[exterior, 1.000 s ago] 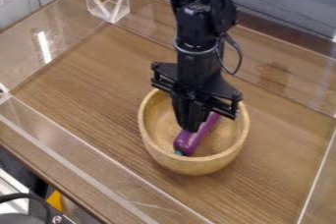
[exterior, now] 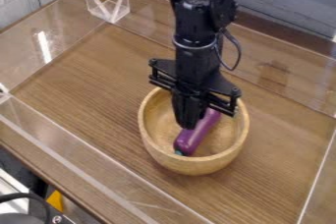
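A round tan bowl (exterior: 191,160) sits on the wooden table. Inside it lies a long purple object (exterior: 198,133) with a small teal tip toward the front. My black gripper (exterior: 192,105) hangs over the back part of the bowl, above the purple object and partly hiding it. Whether the fingers touch the object, and how far apart they stand, is hard to make out.
Bare table (exterior: 74,110) spreads to the left and right of the bowl. A clear wire or plastic stand (exterior: 108,2) is at the upper left. Dark cables and a yellow item show at the lower-left edge.
The arm and gripper have shifted very slightly; the bowl and the purple object look the same.
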